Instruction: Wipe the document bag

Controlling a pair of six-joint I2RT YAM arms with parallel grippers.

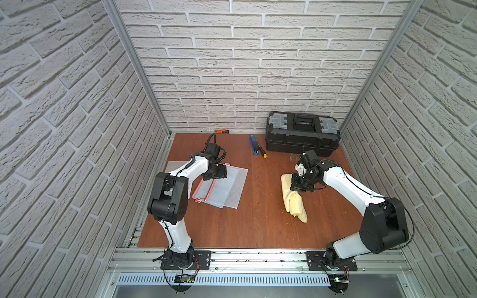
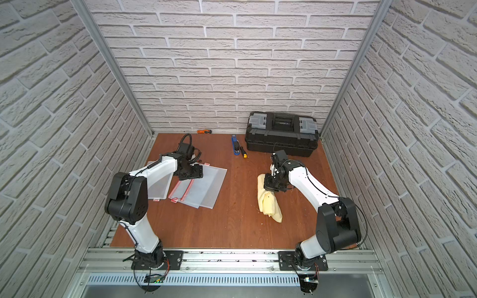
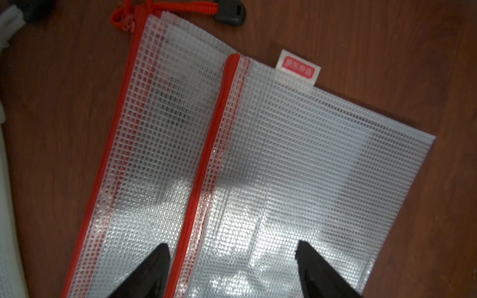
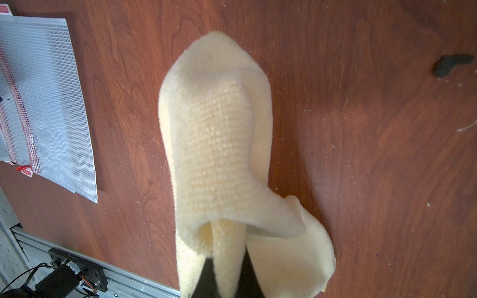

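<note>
Several translucent mesh document bags lie on the left of the table; the top document bag [image 3: 308,164] has a red zip and a small red-and-white label. Above these bags stands my left gripper [image 1: 214,174], and in the left wrist view its fingers [image 3: 154,270] are apart with only the bag's surface seen below. A pale yellow cloth [image 4: 213,129] rests on the right side of the table. My right gripper is shut on it, with a fold pinched between the fingers and the rest draped down to the tabletop.
At the back right stands a black toolbox [image 1: 303,134]. A blue tool [image 1: 254,144] and a black-and-yellow screwdriver [image 1: 261,151] lie beside it, and an orange tool [image 1: 221,131] is at the back edge. Bare table separates the bags from the cloth.
</note>
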